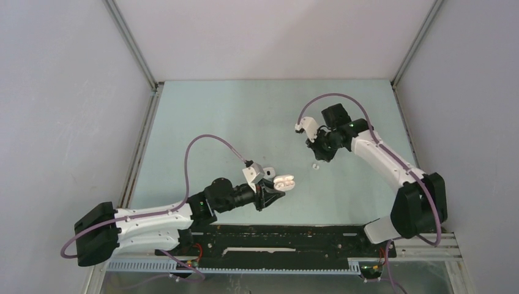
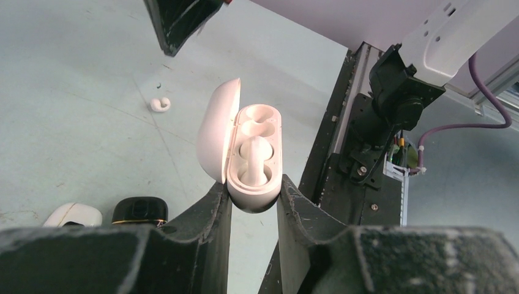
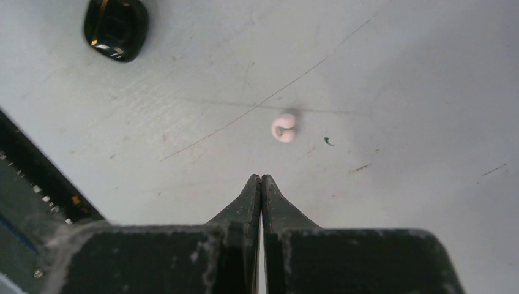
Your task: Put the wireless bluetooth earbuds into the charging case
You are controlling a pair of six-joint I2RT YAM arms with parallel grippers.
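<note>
My left gripper is shut on the open white charging case (image 2: 214, 131), held upright with lid raised; a white earbud (image 2: 256, 160) sits in its tray, and the other cavities show as hollows. A small white earbud (image 3: 283, 127) lies on the table, also seen in the top view (image 1: 316, 166). My right gripper is shut with nothing between its fingertips, above the table near that earbud, which lies ahead of the fingertips in the right wrist view.
A black case (image 2: 139, 211) and another white case (image 2: 72, 216) lie on the table (image 1: 214, 122) near the left gripper. The back and right of the table are clear. Rails and walls border it.
</note>
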